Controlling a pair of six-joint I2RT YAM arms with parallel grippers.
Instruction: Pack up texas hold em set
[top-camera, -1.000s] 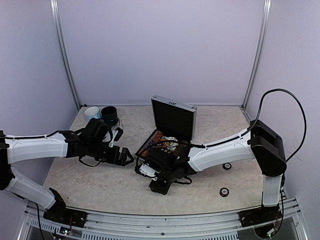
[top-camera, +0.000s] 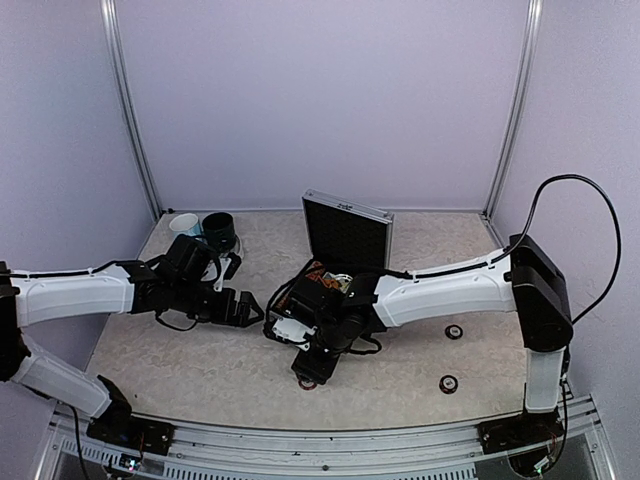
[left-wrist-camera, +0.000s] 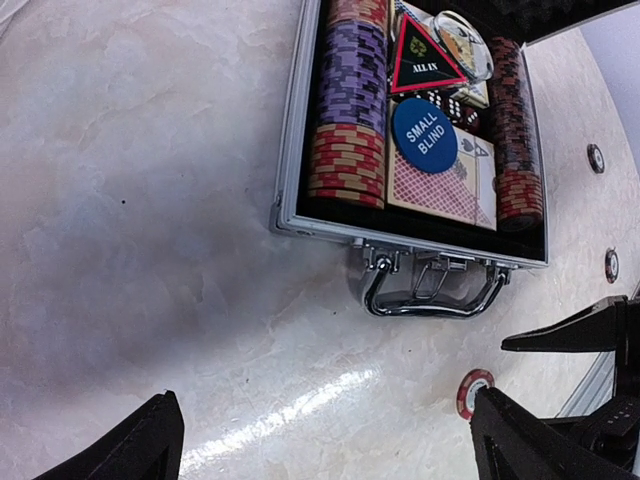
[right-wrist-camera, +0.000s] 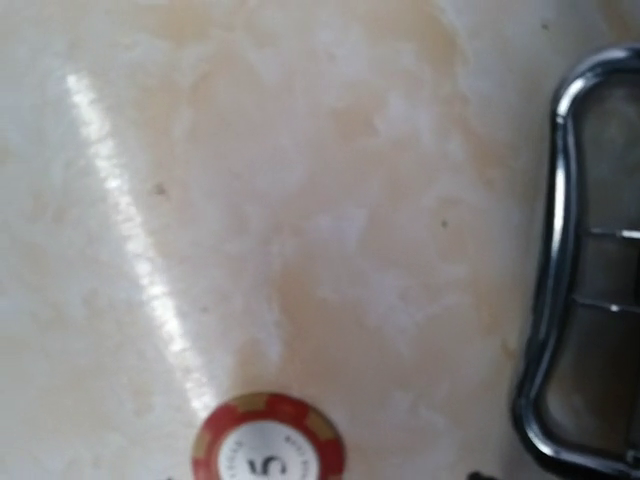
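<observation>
The open poker case stands mid-table, lid up. In the left wrist view the case's metal rim surrounds chip stacks, red-backed cards, dice, a blue SMALL BLIND disc and a black ALL IN triangle. A red chip marked 5 lies flat on the table in front of the handle. My right gripper is close to that chip, its fingers apart and nothing seen between them. Left of the case, my left gripper hangs open and empty.
Two dark chips lie on the table to the right. A white mug and a black mug stand at the back left. My right arm covers part of the case in the top view; the front left table is clear.
The right gripper has risen and shifted slightly left. The red chip now peeks out below it. My left arm has barely moved.
</observation>
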